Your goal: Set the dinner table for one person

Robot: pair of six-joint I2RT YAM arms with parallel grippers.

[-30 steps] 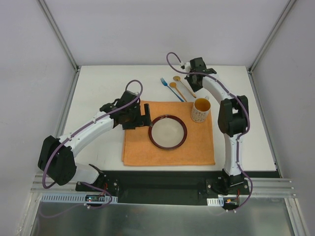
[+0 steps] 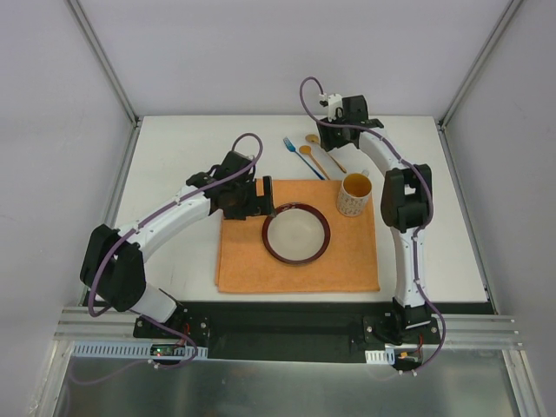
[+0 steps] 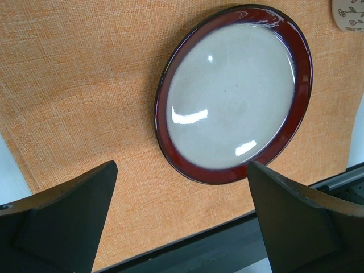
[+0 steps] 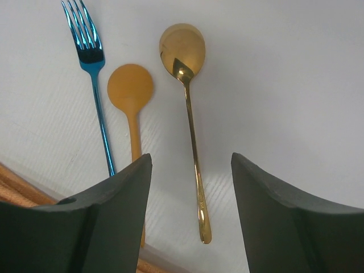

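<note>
A plate with a dark red rim (image 2: 296, 234) lies on the orange placemat (image 2: 252, 276), the patterned mug (image 2: 352, 198) at the mat's upper right corner. Beyond the mat's far edge lie a blue fork (image 4: 96, 85), a flat wooden-coloured spoon (image 4: 130, 94) and a gold spoon (image 4: 190, 102). My left gripper is open above the mat's left part, the plate ahead of its fingers. Open too, my right gripper hangs over the gold spoon, whose handle runs between the fingertips without being gripped.
White table (image 2: 174, 156) is bare to the left of the mat and along the right side. The right forearm (image 2: 404, 204) passes close beside the mug.
My right gripper has shifted slightly toward the far edge and left, over the gold spoon. The left arm has moved a little to the right. Mat, plate, mug and cutlery are unmoved.
</note>
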